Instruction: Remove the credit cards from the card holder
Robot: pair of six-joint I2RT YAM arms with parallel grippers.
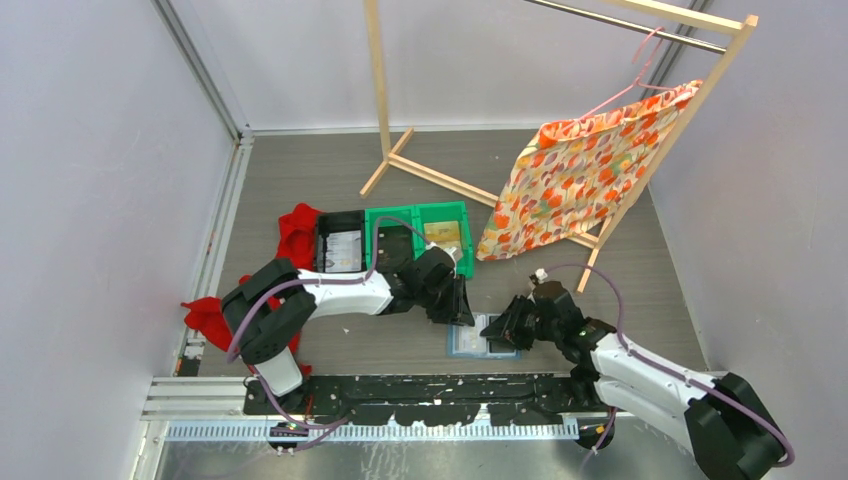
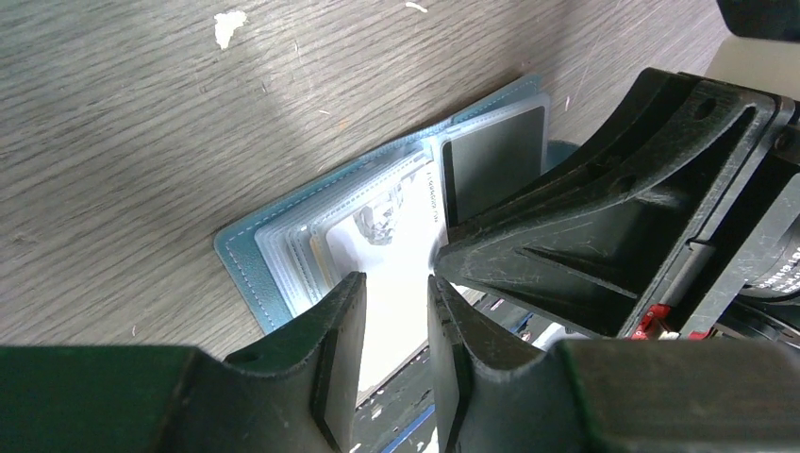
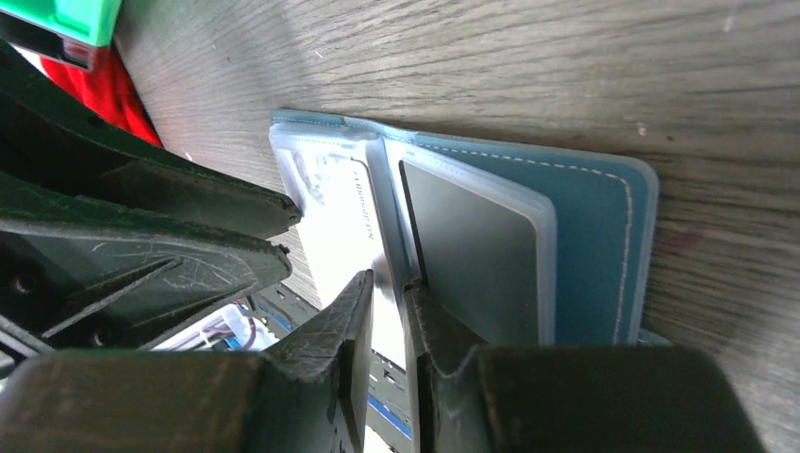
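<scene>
The blue card holder (image 1: 468, 352) lies open on the floor between the two arms. Its left side bears a stack of clear sleeves with a white card (image 2: 377, 222); a dark grey card (image 3: 476, 241) sits in a clear sleeve on its right side. Above the white card's side, my left gripper is part open, with a gap between its fingers and nothing seen in it. My right gripper is down at the inner edge of the dark card's sleeve, its fingertips slightly apart. Whether it pinches the sleeve's edge is hard to see.
Behind the left arm stand a black bin (image 1: 340, 222) and green bins (image 1: 440, 212) with cards inside. A red cloth (image 1: 298, 235) lies at the left. A wooden rack (image 1: 445, 181) with a patterned cloth (image 1: 595, 170) stands at the back right.
</scene>
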